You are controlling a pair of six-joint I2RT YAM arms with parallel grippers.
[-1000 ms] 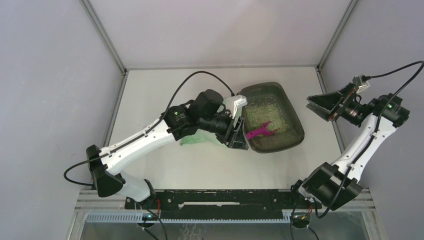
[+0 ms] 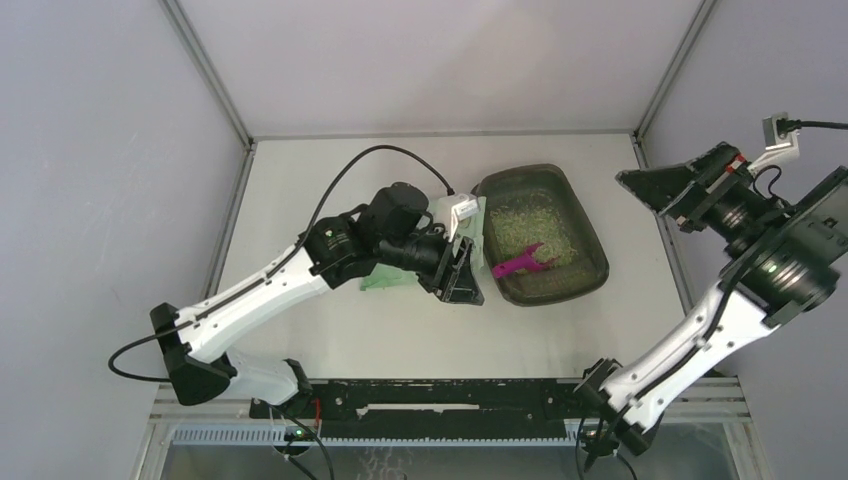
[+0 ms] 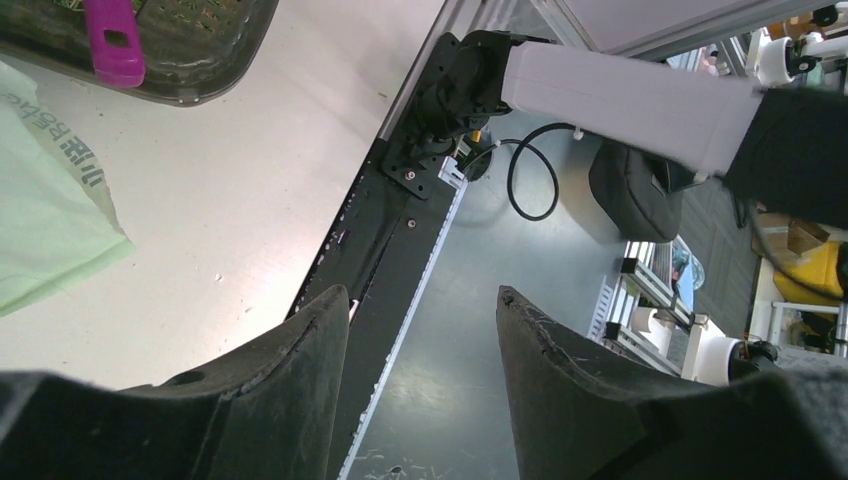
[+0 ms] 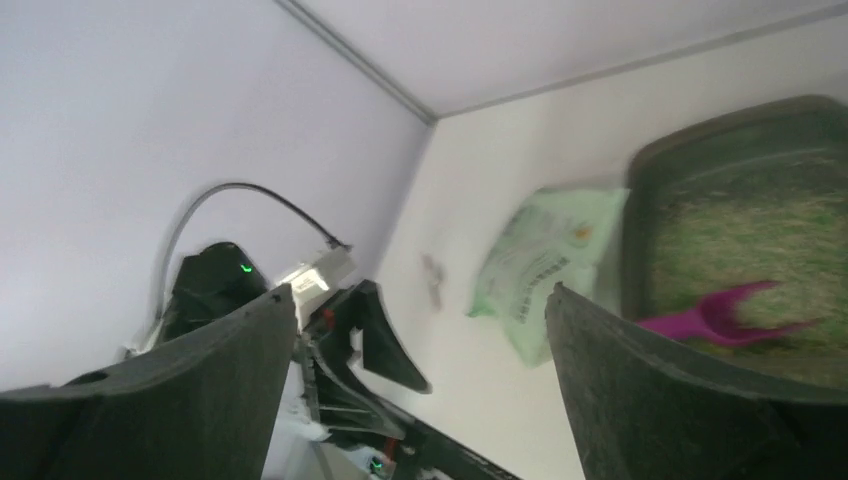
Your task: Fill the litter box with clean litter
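The dark litter box point(image 2: 596, 285) stands right of centre on the table, a layer of pale green litter point(image 2: 541, 222) over its floor. A magenta scoop point(image 2: 517, 262) lies in it against the left wall. Flat on the table to its left is a light green bag point(image 4: 545, 265), partly covered by my left arm in the top view. Above the table near the box's lower left hangs my left gripper, its fingers apart and nothing between them. At the table's right side my right gripper is open and empty.
The front of the white table point(image 2: 430, 345) is clear. Grey walls rise behind and to both sides. Beyond the front edge runs a black rail point(image 2: 330, 398).
My left arm has drawn back slightly to the left. The right arm has swung outward to the right. Box, scoop and bag lie where they were.
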